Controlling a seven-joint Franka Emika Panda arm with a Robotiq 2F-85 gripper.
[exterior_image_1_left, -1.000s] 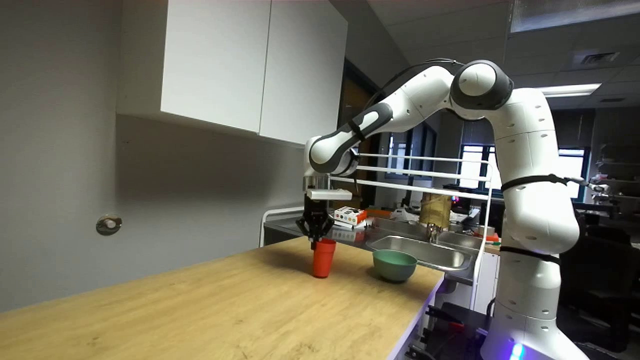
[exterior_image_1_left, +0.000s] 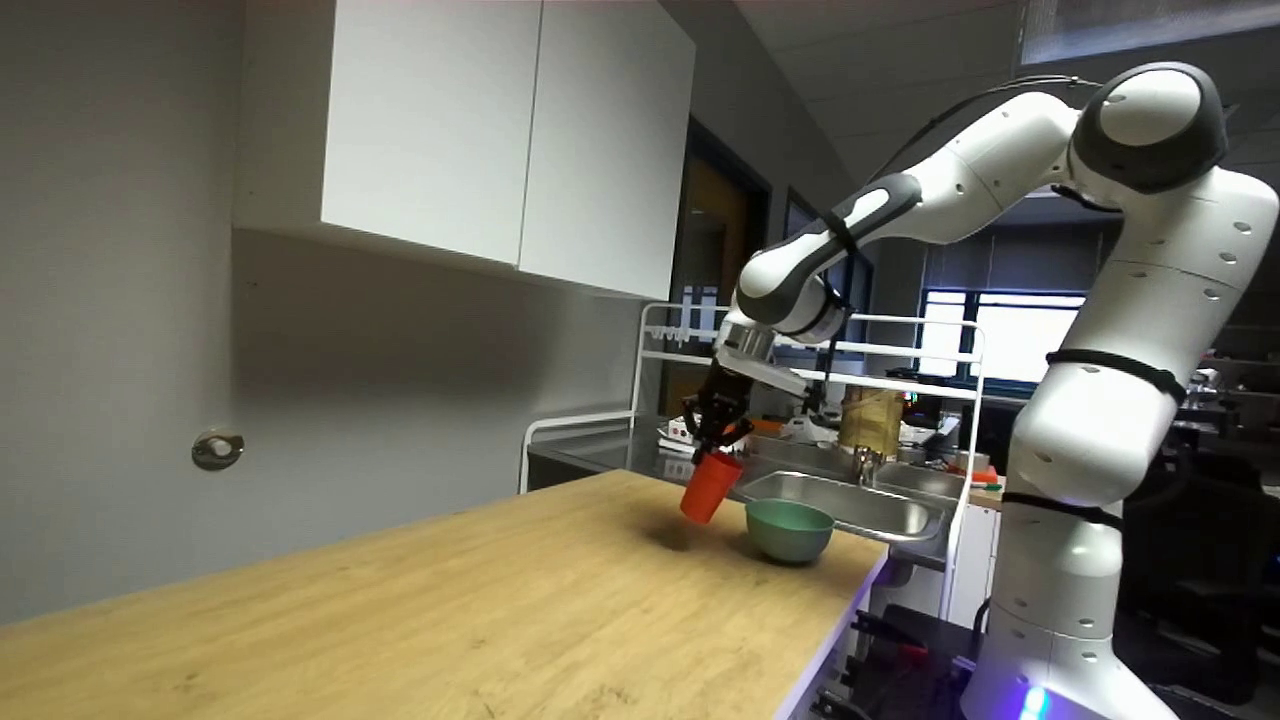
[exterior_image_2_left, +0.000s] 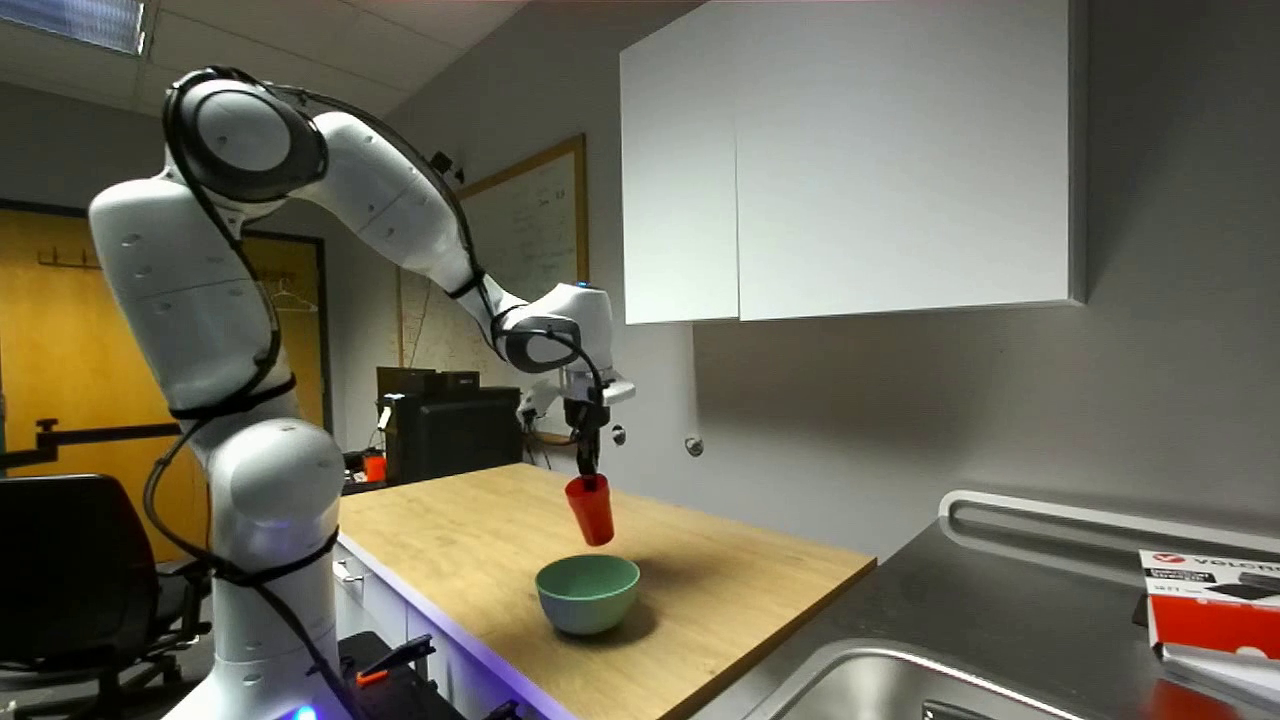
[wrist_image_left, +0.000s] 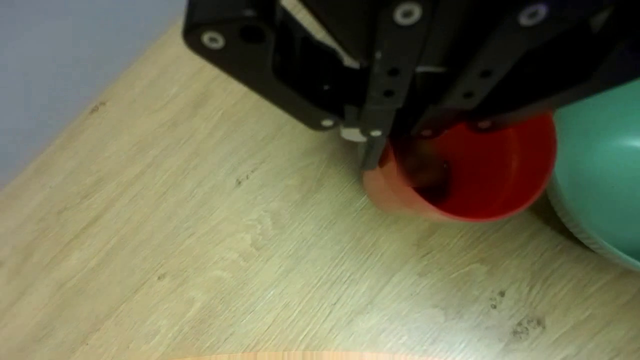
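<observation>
A red cup (exterior_image_1_left: 711, 487) hangs tilted above the wooden table, and my gripper (exterior_image_1_left: 713, 449) is shut on its rim. The wrist view shows one finger (wrist_image_left: 373, 153) outside the wall of the red cup (wrist_image_left: 504, 174) and the other reaching inside. Something dark and blurred shows within the cup; what it is I cannot tell. The green bowl (exterior_image_2_left: 588, 593) stands upright on the table, close beside the cup and lower than it. Only part of the green bowl (wrist_image_left: 606, 156) enters the wrist view, at the right edge.
The wooden table (exterior_image_1_left: 396, 600) is bare to the left of the cup. Beyond its far end lie a metal sink (exterior_image_1_left: 828, 498) and a dark counter with a box (exterior_image_2_left: 1212, 612) on it. White cabinets (exterior_image_2_left: 900, 156) hang on the wall above.
The gripper has moved right towards the green bowl, carrying the red cup up off the table. The cup was upright and is now tilted. The bowl has stayed in place.
</observation>
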